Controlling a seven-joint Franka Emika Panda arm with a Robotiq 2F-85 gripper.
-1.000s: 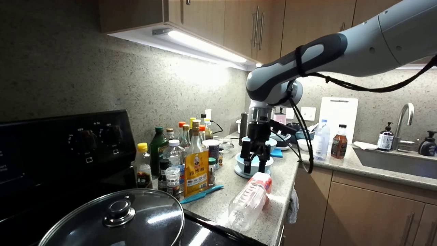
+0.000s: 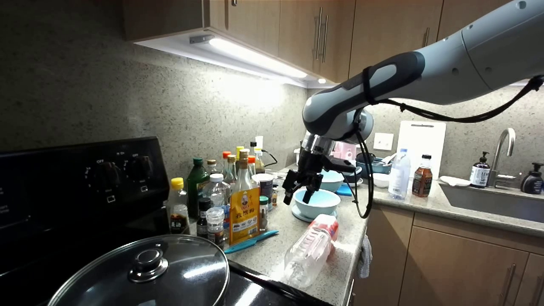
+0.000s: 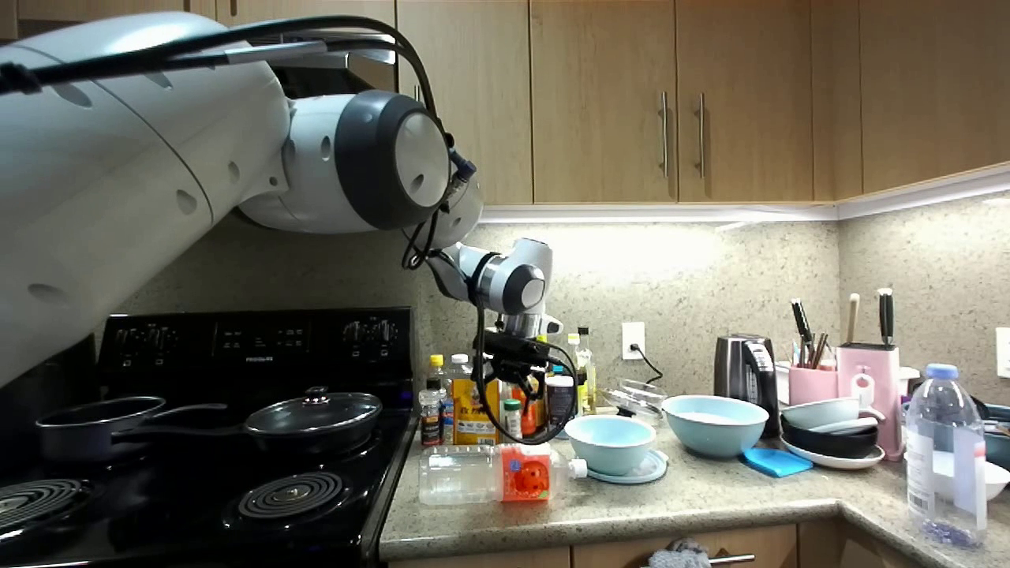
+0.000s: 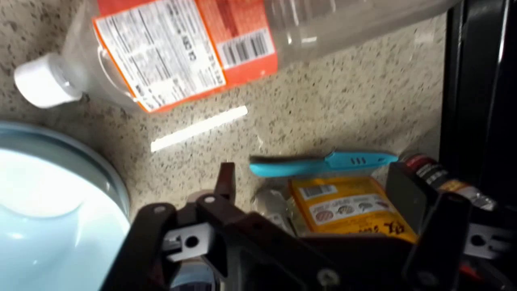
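My gripper hangs above the counter, pointing down and tilted, near the light-blue bowl. Its fingers stand open with nothing held. In the wrist view, a teal knife lies on the counter beyond the two fingers, beside a yellow pouch. A clear plastic bottle with a red label and white cap lies on its side across the top of that view. The bowl, resting on a plate, is left of the fingers there.
Several sauce bottles, including a green one, crowd the backsplash. A glass-lidded pan sits on the stove. A larger blue bowl and a kettle are further right. Bare counter shows between knife and lying bottle.
In exterior view 1, my gripper has shifted left and slightly up, from in front of the bowl toward the sauce bottles, and tilted. The objects on the counter have not moved.
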